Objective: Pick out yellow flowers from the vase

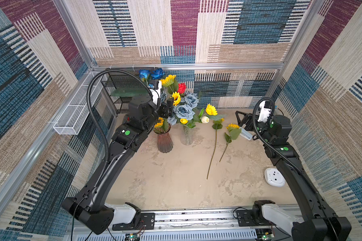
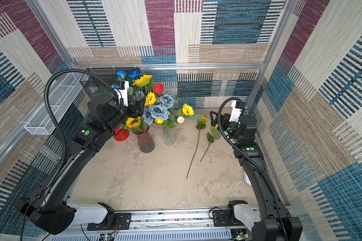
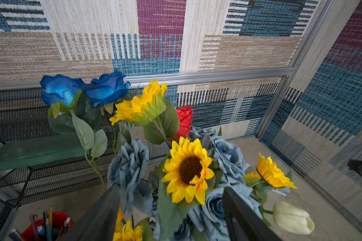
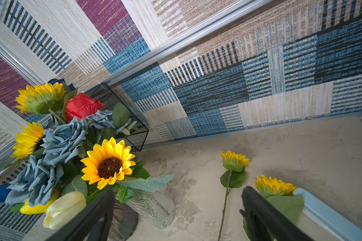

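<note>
My left gripper [image 1: 167,107] is raised among the blooms, part open, facing a yellow sunflower [image 3: 189,170] between its blurred fingertips in the left wrist view; contact is unclear. More yellow blooms [image 3: 138,106] rise among blue and red flowers. The bouquet fills a brown vase [image 1: 165,140] and a clear vase [image 1: 187,136]. My right gripper [image 1: 241,119] is open above the right side of the table, facing two sunflower stems lying there [image 4: 234,160], with a sunflower [image 4: 108,166] in the bouquet to its left.
A black mesh rack [image 1: 122,72] stands behind at left, with a red pen cup [image 2: 120,134]. A light-blue bar [image 4: 329,212] lies by the loose flowers, a white device [image 1: 274,176] at front right. The front middle table [image 1: 177,180] is clear.
</note>
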